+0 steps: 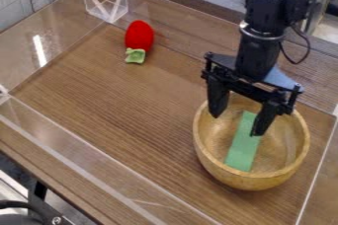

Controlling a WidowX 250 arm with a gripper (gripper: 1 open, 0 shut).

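Note:
My black gripper (246,99) hangs open over a wide tan bowl (222,175), its fingers pointing down into the upper part of it. Inside the bowl lies a green rectangular block (242,145), just below the fingers, with nothing visibly held between them.
A red oval object (138,34) with a small green piece (134,56) lies at the back left. A clear container (106,2) stands at the far back left. The middle and left of the wooden table (93,120) are otherwise bare.

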